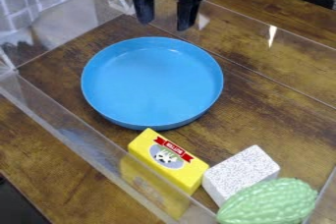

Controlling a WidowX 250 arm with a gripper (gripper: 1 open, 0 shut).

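My black gripper [165,6] hangs over the back of the scene at top centre, just behind the blue plate, open with its two fingers apart and nothing visible between them. The round blue plate [151,83] lies empty on the wooden table [269,85]. At the front stand a yellow butter box [165,166] with a red label, a white speckled block [239,174] and a green ridged object [265,203].
A clear plastic wall runs along the left and front edges, partly in front of the yellow box. White fabric [39,7] fills the top left. The right side of the table is clear.
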